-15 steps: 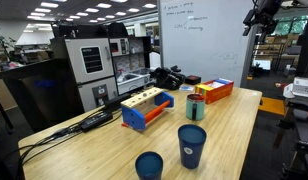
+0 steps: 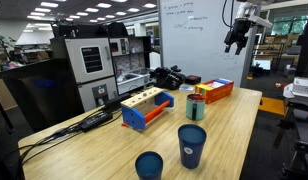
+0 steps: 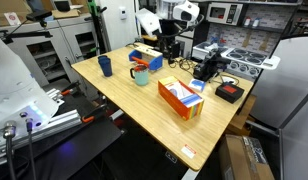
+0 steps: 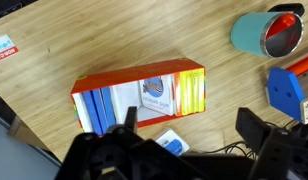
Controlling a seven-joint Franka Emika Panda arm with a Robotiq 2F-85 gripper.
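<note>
My gripper is open above the table, its fingers (image 4: 128,145) well apart and nothing between them. Below it in the wrist view lies a red open box (image 4: 134,75) holding blue, white and yellow book-like pieces. Exterior view 2 shows the box (image 3: 180,100) on the right half of the table, with the gripper (image 3: 178,50) higher and farther back. A teal mug (image 4: 262,36) with something red inside is off to the upper right in the wrist view. In exterior view 1 the gripper (image 2: 232,46) hangs clear of everything.
Two dark blue cups (image 2: 192,146) stand at the near end of the table. A blue toy bench (image 2: 147,108) with a red bar sits behind the mug (image 2: 195,107). Dark clutter (image 3: 209,66) and a toaster oven (image 3: 239,60) line the back. The table's front right is clear.
In exterior view 1 my gripper has moved left over the last second, from the upper right edge toward the space above the table. The objects on the table have not moved.
</note>
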